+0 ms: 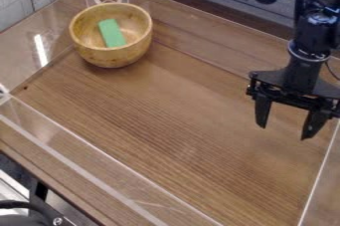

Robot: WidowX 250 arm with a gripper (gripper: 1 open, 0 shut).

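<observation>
My black gripper hangs low at the right of the view, over the bare wooden table, with its two fingers spread open and nothing seen between them. A yellow bowl sits at the back left, holding a green block in its middle. The gripper is well apart from the bowl.
The middle and front of the table are clear. A pale edge runs along the table's left side, and another shows at the far right. Dark cables or hardware lie at the bottom left corner.
</observation>
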